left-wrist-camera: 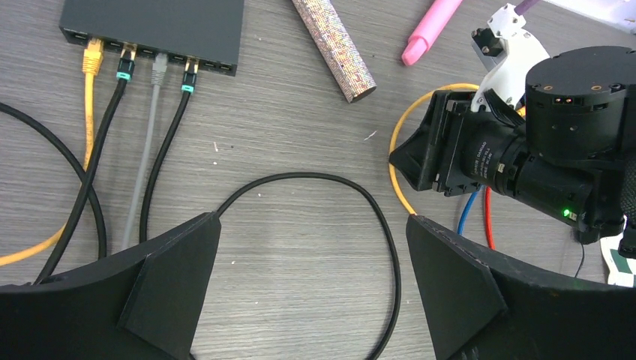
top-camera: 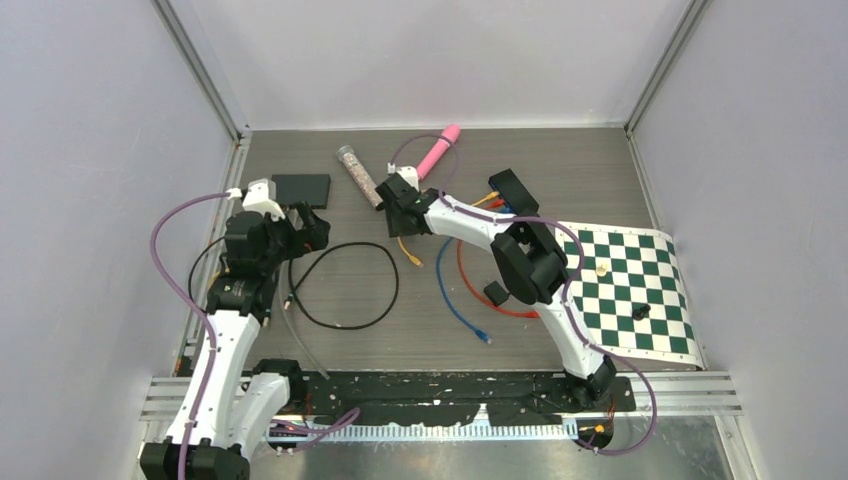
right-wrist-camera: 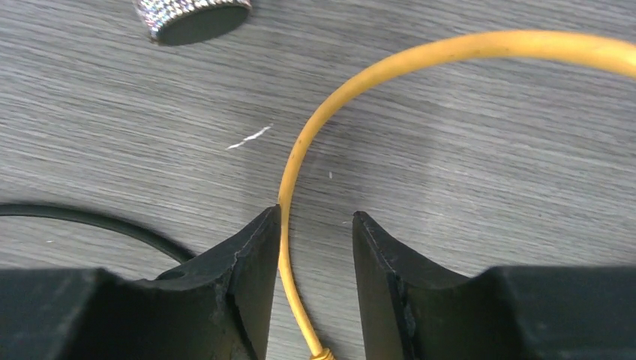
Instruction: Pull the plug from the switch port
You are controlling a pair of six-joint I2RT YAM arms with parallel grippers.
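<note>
A dark switch [left-wrist-camera: 150, 30] at the back left has a yellow plug [left-wrist-camera: 93, 54], black plugs [left-wrist-camera: 188, 79] and a grey plug [left-wrist-camera: 158, 69] in its ports; in the top view it is [top-camera: 300, 188]. My left gripper stands open over the black cables near it, nothing between its fingers. My right gripper is part open over a yellow cable [right-wrist-camera: 300, 157], whose line runs by its left fingertip; I cannot tell whether they touch. A second dark box [top-camera: 513, 190] at the right has yellow, red and blue cables.
A glitter tube [top-camera: 360, 178] and pink wand [top-camera: 436, 150] lie at the back. A looped black cable [top-camera: 340, 326] fills the middle left. A checkered mat [top-camera: 625, 290] covers the right front, with a small adapter [top-camera: 495, 293] beside it.
</note>
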